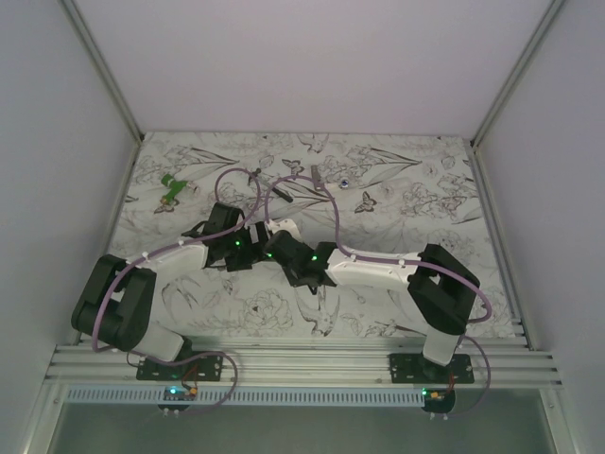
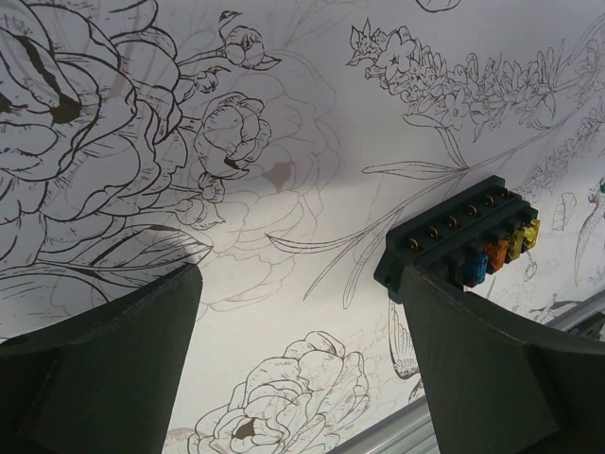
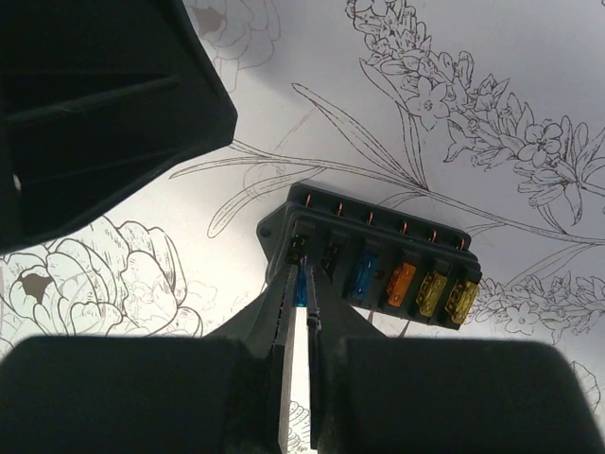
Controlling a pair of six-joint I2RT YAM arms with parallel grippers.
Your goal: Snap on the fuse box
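The black fuse box lies on the floral surface, holding blue, orange and yellow fuses along its near row; it also shows in the left wrist view [image 2: 449, 227]. My right gripper is right over its left end, fingertips close together around a blue piece [image 3: 302, 295], probably a fuse; whether it is held or seated is unclear. My left gripper is open with nothing between its fingers, left of the fuse box.
Green tool [image 1: 172, 189], dark tools [image 1: 274, 189] and small items lie at the back of the table. Both arms are close together in the middle; the table's right side is clear.
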